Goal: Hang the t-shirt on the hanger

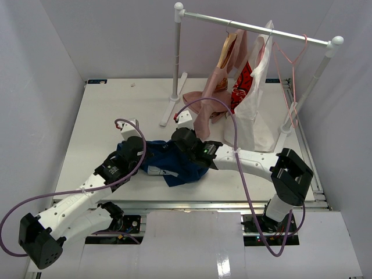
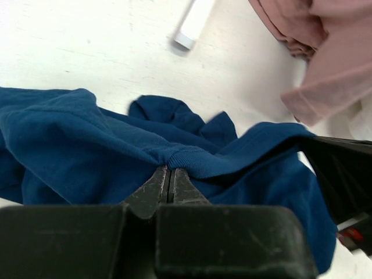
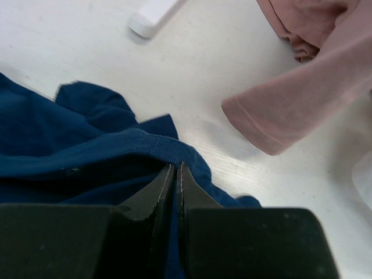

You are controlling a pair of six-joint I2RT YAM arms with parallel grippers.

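Observation:
A crumpled navy t-shirt [image 1: 180, 171] lies on the white board at front centre, largely under both arms. In the left wrist view my left gripper is shut on a ridge of the shirt. In the right wrist view my right gripper is likewise shut on a fold of the fabric, to the right of the left one. An empty pink hanger [image 1: 293, 64] hangs at the right end of the white rack's bar [image 1: 256, 28].
A pink garment [image 1: 212, 93] and a white one with red print [image 1: 256, 116] hang from the rack behind the shirt, their hems near or on the board. The rack's foot [image 1: 168, 110] stands behind the grippers. Bare board lies at the back left.

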